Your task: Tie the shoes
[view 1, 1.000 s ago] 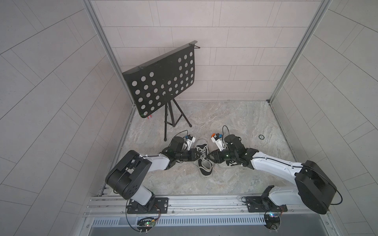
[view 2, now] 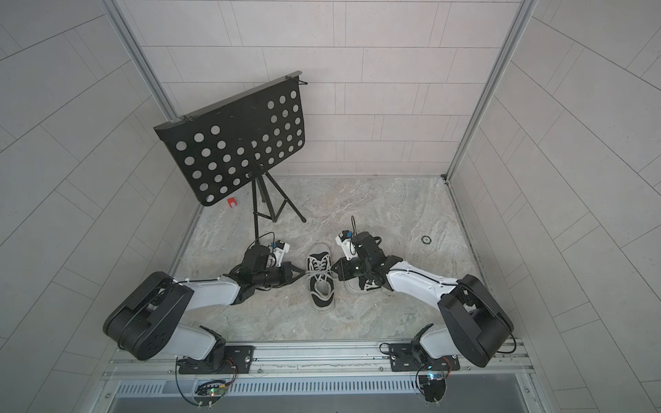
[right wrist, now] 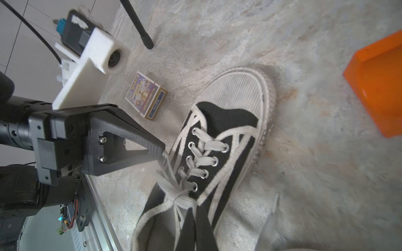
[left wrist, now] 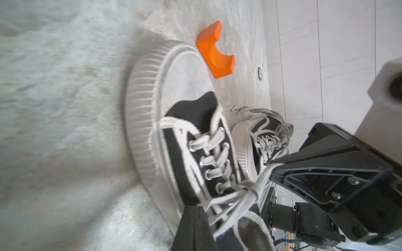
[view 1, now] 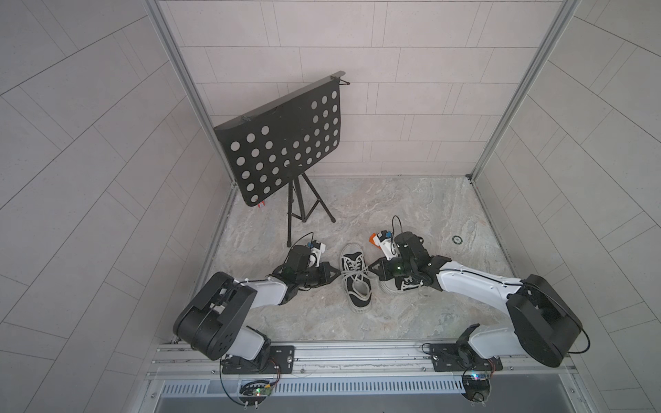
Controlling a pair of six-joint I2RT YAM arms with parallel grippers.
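Observation:
A black and white shoe (view 1: 358, 292) stands between my two grippers. Its grey laces cross at a knot (right wrist: 181, 200) over the tongue. My left gripper (view 1: 338, 273) is on the shoe's left side, its fingers shut on a lace loop; the right wrist view shows the lace (right wrist: 165, 169) running from its tip to the knot. Opposite, my right gripper (view 1: 371, 268) is shut on the other lace, which stretches to its tip in the left wrist view (left wrist: 268, 170). The second shoe (left wrist: 268, 140) lies to the right, partly under the right arm, its laces loose on top.
An orange notched block (left wrist: 217, 52) lies past the toe on the right. A small card box (right wrist: 146, 95) is on the floor left of the shoe. The black perforated stand (view 1: 282, 141) rises behind, its legs on the floor. Floor at the back right is open.
The grippers were close together over the shoe a second ago. They have since drawn apart, left to the left and right to the right, with laces now stretched between them.

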